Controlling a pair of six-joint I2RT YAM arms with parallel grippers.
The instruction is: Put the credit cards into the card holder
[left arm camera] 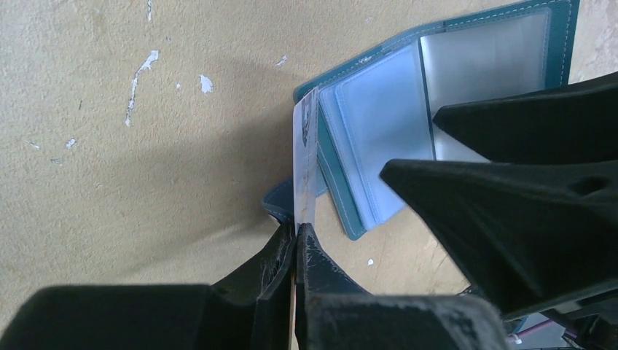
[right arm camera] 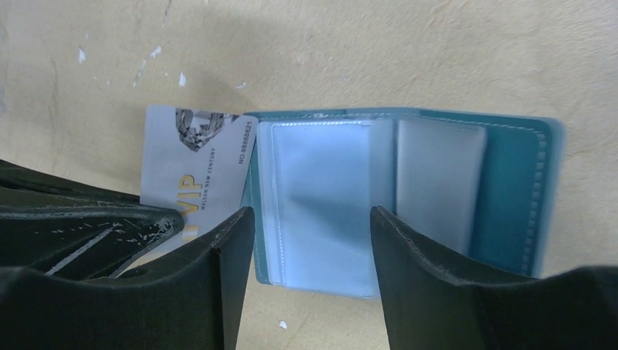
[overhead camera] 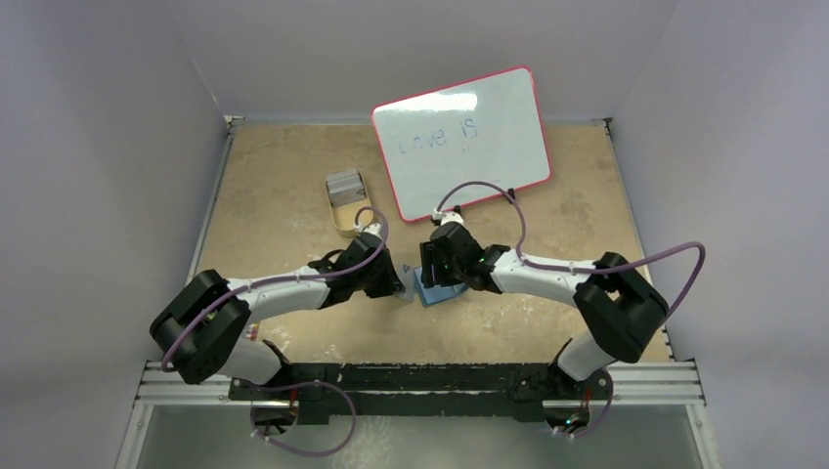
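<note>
A blue card holder (overhead camera: 437, 293) lies open on the table in front of both grippers, with clear sleeves showing in the right wrist view (right arm camera: 321, 204). My left gripper is shut on a silver VIP card, held at the holder's left edge and seen nearly edge-on in the left wrist view. My right gripper is open above the holder, its fingertips either side of the blue sleeve, nothing visibly held.
A small box with grey cards (overhead camera: 344, 184) stands behind the left arm. A whiteboard (overhead camera: 459, 147) lies across the back. Bare table surrounds the holder.
</note>
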